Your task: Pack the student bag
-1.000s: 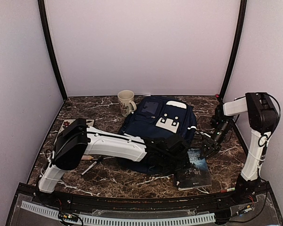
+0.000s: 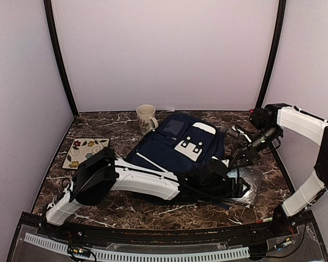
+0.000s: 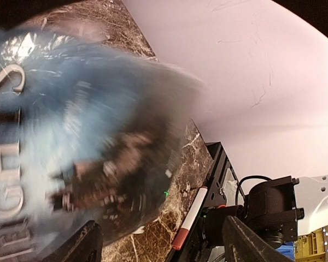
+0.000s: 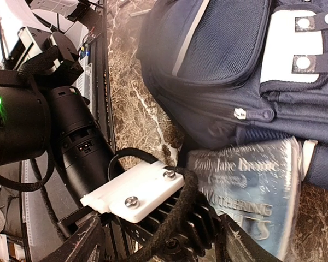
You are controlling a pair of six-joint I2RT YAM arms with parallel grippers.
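The navy student bag, with white patches, lies on the table; the left arm covers its near side. A book in shiny clear wrap is beside the bag on the right. Its blue cover is blurred in the left wrist view; large letters show there. In the right wrist view, the book lies against the bag's side. My left gripper is at the book's near part, fingers apart. At its far end is my right gripper, fingers also apart. Neither shows anything held.
A mug stands behind the bag, and a flowered square board lies at the far left. A red-and-white marker rests by the table edge. My two grippers are close together; the back right corner is clear.
The book has shifted to the right and turned, its cover now glaring. My left gripper has moved right with it. My right gripper has drawn slightly back toward the far side.
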